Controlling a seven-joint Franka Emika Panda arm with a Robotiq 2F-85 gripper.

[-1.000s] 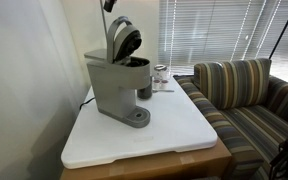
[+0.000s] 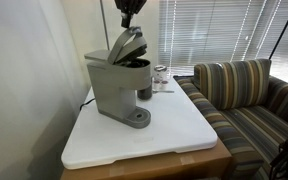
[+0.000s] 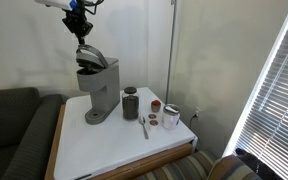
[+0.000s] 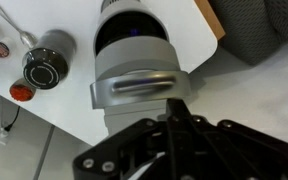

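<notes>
A grey coffee maker (image 2: 112, 92) stands on the white tabletop, its hinged lid (image 2: 131, 46) part way raised over the dark brewing chamber. From above, in the wrist view, the lid's silver handle (image 4: 139, 88) crosses the picture below the round chamber opening (image 4: 129, 28). My gripper is shut, with nothing visible between its fingers, close to the raised lid. In exterior view 2 the gripper (image 3: 81, 42) points down just above the top of the lid (image 3: 90, 55). Whether its tips touch the lid cannot be made out.
Behind the machine stand a dark jar (image 3: 130, 104), a clear glass jar (image 3: 171, 117) and a red-topped item (image 3: 155, 105); a spoon (image 3: 143, 128) and small pods lie near them. The front of the white tabletop (image 2: 109, 145) is bare. A striped sofa (image 2: 234, 85) borders the table.
The lid has swung down from nearly upright to a lower tilt over the chamber. My gripper has come further into view, moving forward and down beside it.
</notes>
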